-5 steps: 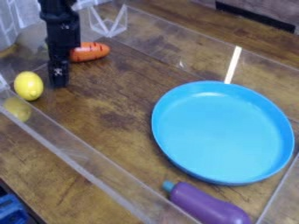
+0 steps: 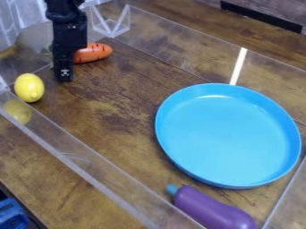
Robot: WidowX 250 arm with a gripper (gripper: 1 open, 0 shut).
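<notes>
My black gripper (image 2: 64,73) is low at the upper left, just left of an orange carrot (image 2: 91,54) and above a yellow lemon-like toy (image 2: 29,88). Its fingers look close together; whether anything is between them is hard to see. A blue plate (image 2: 227,134) fills the right side, and a purple eggplant (image 2: 213,209) lies at the bottom right.
Clear plastic walls (image 2: 107,174) border the wooden surface. The middle of the wood (image 2: 131,98) between gripper and plate is bare. A dark blue object (image 2: 12,216) is at the lower left corner.
My gripper has shifted slightly up and right over the last second. The carrot, lemon, plate and eggplant look unmoved.
</notes>
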